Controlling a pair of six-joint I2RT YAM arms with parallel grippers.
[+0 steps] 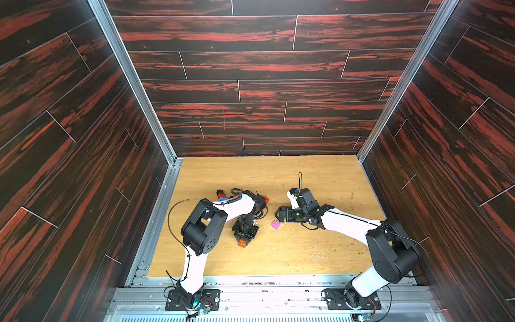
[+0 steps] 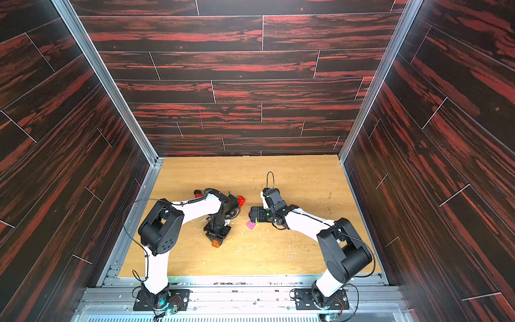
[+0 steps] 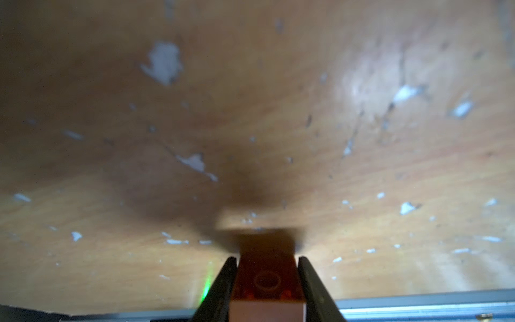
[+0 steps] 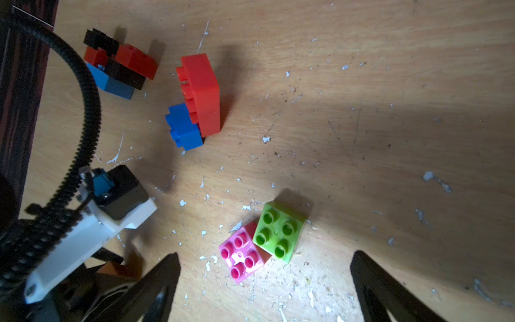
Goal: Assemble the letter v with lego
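Observation:
An orange brick [image 3: 267, 284] is clamped in my left gripper, low over the scratched wood near the table's front edge; it also shows in the top left view [image 1: 242, 243]. My right gripper is open above a pink brick [image 4: 241, 253] and a lime green brick [image 4: 279, 228], which lie touching on the table with studs up. Farther back, a red brick [image 4: 203, 94] lies on its side against a blue brick [image 4: 185, 127].
A cluster of black, red and blue bricks [image 4: 128, 64] lies farther off, at upper left of the right wrist view. The table [image 1: 332, 177] is clear at the back and right. Dark walls enclose it on three sides.

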